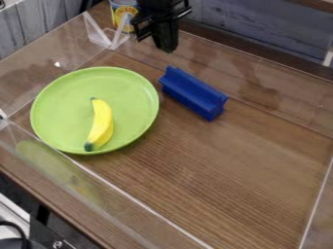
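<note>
My black gripper (166,39) hangs at the top centre, above and behind a blue rectangular block (193,92); it looks shut, with nothing visible between its fingers. The blue block lies at a slant on the wooden table, right of a green plate (65,107). On the plate lies a yellow banana (100,126), apart from the block.
A can with a yellow and blue label (123,17) stands at the back, left of the gripper, partly cut off by the frame. Clear plastic edging runs along the left. The right and front of the wooden table (235,185) are bare.
</note>
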